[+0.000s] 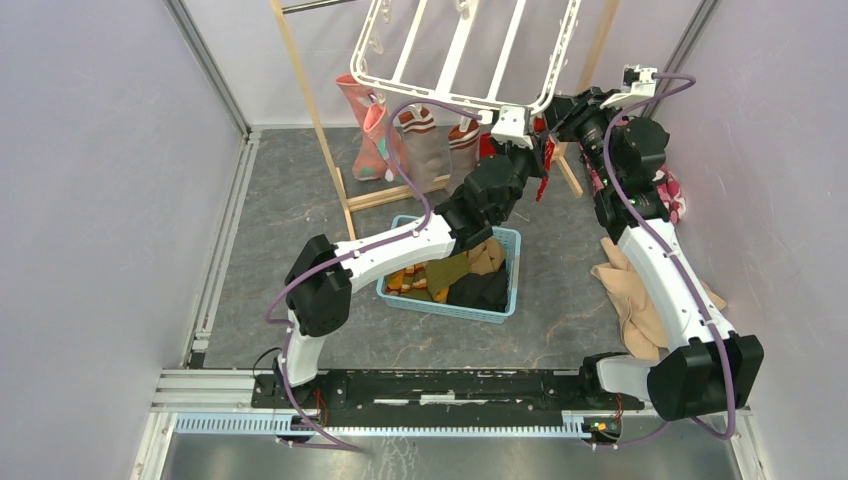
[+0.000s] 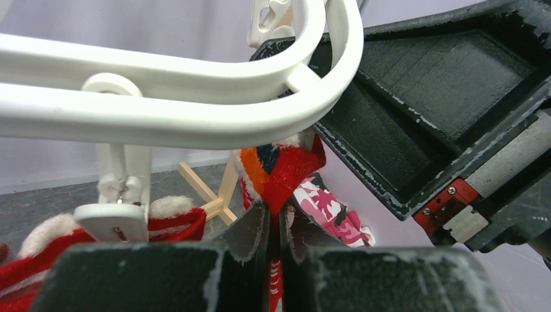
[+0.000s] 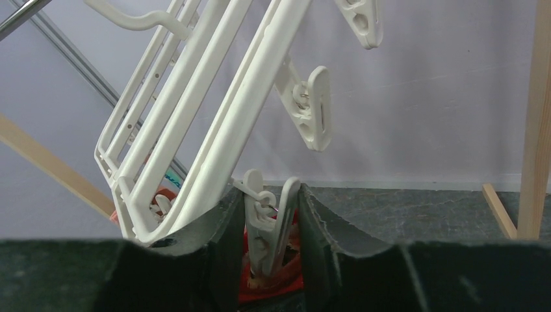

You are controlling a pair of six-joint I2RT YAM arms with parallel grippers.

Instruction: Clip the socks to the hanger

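A red sock [image 2: 292, 170] with an orange and dark patch hangs at the rack's corner. My left gripper is shut on it, just under the white hanger [image 2: 195, 120]. In the right wrist view, a white clip [image 3: 265, 237] stands between the fingers of my right gripper, its upper levers spread apart. These fingers are part open, one finger on each side of the clip. Red cloth [image 3: 295, 279] shows around the clip's lower end; whether the clip bites it cannot be seen. Pink socks [image 1: 376, 140] and brown-striped socks [image 1: 420, 145] hang further left.
Below the left arm, a blue basket [image 1: 450, 309] holds several socks. Tan cloth [image 1: 635, 300] and pink patterned cloth [image 1: 673, 195] lie at the right. Wooden stand legs [image 1: 312, 110] flank the hanger, and empty clips [image 3: 315, 107] hang nearby.
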